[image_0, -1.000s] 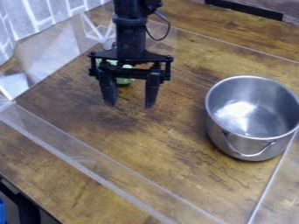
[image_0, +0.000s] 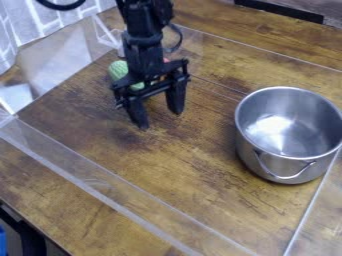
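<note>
My gripper (image_0: 156, 103) hangs over the wooden surface left of centre, blurred, its two dark fingers apart with no object visible between them. Behind it, partly hidden, a green item (image_0: 118, 70) lies at the upper left, with a bit of red beside it. A steel pot (image_0: 285, 130) with a wire handle stands at the right, apart from the gripper.
Clear plastic walls (image_0: 114, 190) edge the work area. The bare wood (image_0: 160, 175) in the front and middle is free, as is the area at the upper right.
The gripper has turned, so its fingers now sit at a slant, and it has shifted slightly right. The pot has not moved.
</note>
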